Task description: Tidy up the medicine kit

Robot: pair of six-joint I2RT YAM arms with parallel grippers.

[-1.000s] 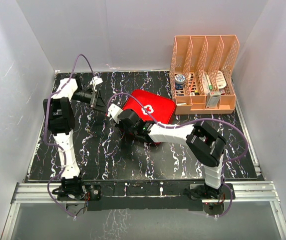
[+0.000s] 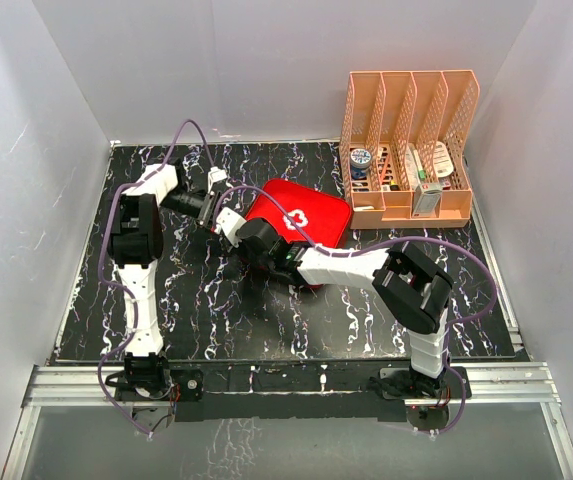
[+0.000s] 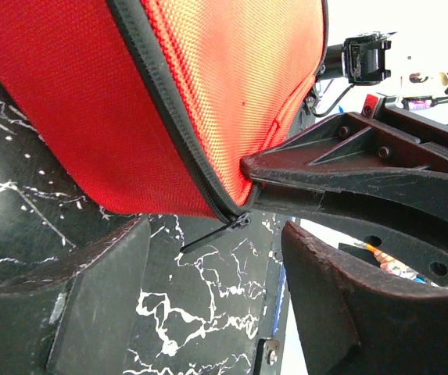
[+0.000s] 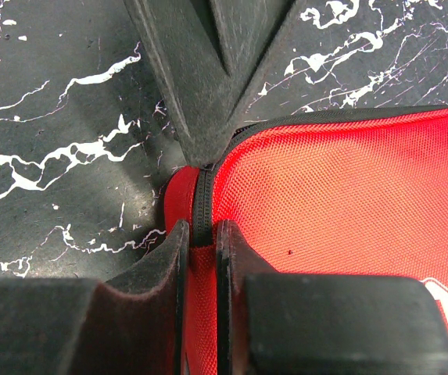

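The red medicine bag point(image 2: 311, 205) with a white emblem lies at the table's centre. My right gripper is shut on the bag's edge at the zipped corner point(image 4: 202, 199), with red fabric showing between and beside its fingers. My left gripper is part open at that left edge, just short of a dark zipper pull point(image 3: 208, 238) that hangs between its fingertips in the left wrist view, with nothing visibly gripped. In the top view both grippers meet at the bag's left side, partly hidden by the arms.
An orange organizer point(image 2: 396, 210) with a jar, boxes and small items stands at the back right. The black marble table point(image 2: 196, 310) is clear at the front. Walls border it at back and sides.
My left arm has swung right, bringing its gripper in to the bag's left edge beside my right gripper. The right arm and the bag look unchanged.
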